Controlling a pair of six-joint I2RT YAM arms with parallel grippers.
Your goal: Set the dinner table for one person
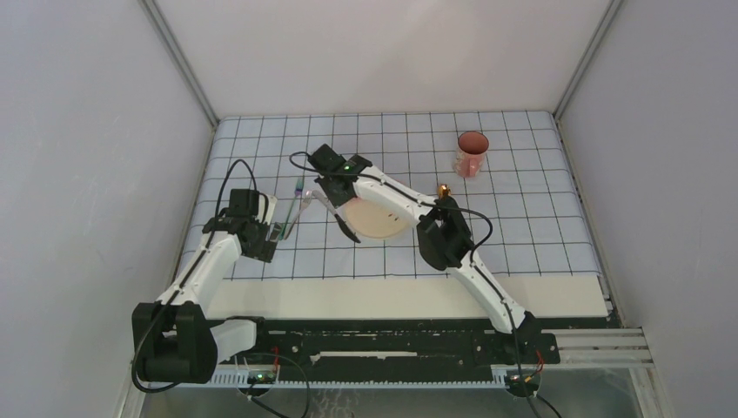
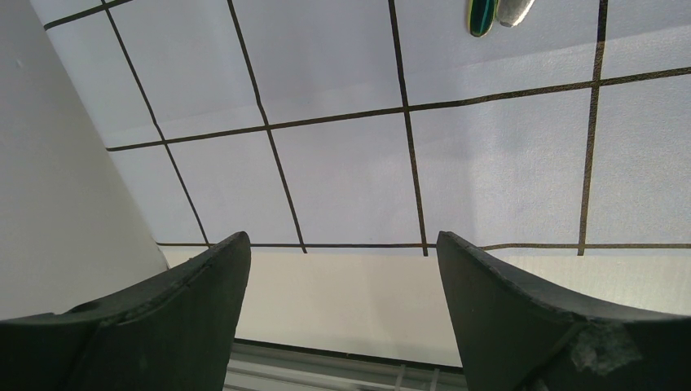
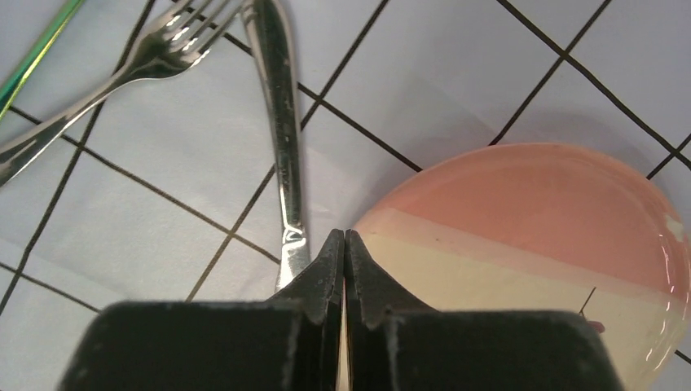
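Observation:
A pink and cream plate (image 1: 376, 223) lies mid-table, partly hidden by the right arm. Left of it, a silver knife (image 3: 285, 155) slants with its lower end close to the plate's rim. Beyond the knife are a silver fork (image 3: 159, 55) and a slim green utensil (image 3: 37, 61). Above the knife and plate edge, my right gripper has its fingertips together, nothing visible between them. My left gripper is open and empty at the table's left side, near the handle ends of the fork (image 2: 513, 8) and green utensil (image 2: 481, 16).
A pink mug (image 1: 471, 155) stands at the back right. The gold spoon (image 1: 444, 190) lies right of the plate, partly covered by the right arm. Free tiled cloth (image 1: 531, 209) spreads across the right side; walls flank both sides.

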